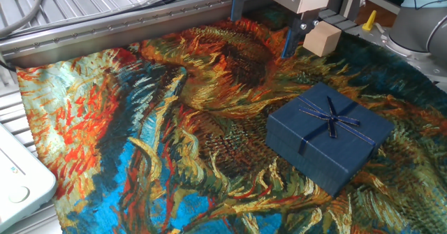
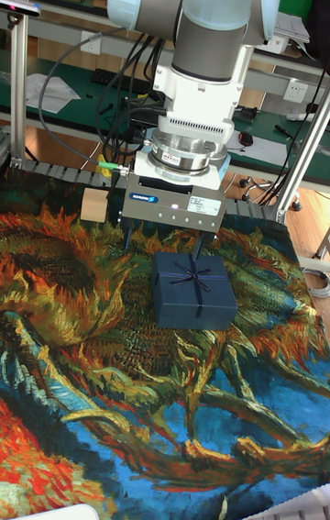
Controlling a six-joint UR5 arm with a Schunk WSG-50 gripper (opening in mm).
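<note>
A dark blue gift box (image 1: 328, 133) with a ribbon bow on its lid sits closed on the patterned cloth. Behind it in exterior view 3, my gripper (image 2: 161, 243) hangs open. Its two dark fingers (image 1: 288, 41) stand wide apart, and nothing shows between them. In exterior view 2 the gripper (image 1: 261, 36) is at the top, beyond the box and to its left; its upper body is cut off by the frame. A plain tan block (image 1: 323, 39) appears just right of the nearer finger there. From the other side, the block (image 2: 94, 205) shows left of the gripper body.
The colourful cloth (image 1: 209, 129) covers the table, slightly wrinkled, with wide free room left of the box. A white device (image 1: 21, 174) stands at the left edge. Metal rails (image 1: 105, 42) border the back, and the arm's base (image 1: 422, 31) is at the upper right.
</note>
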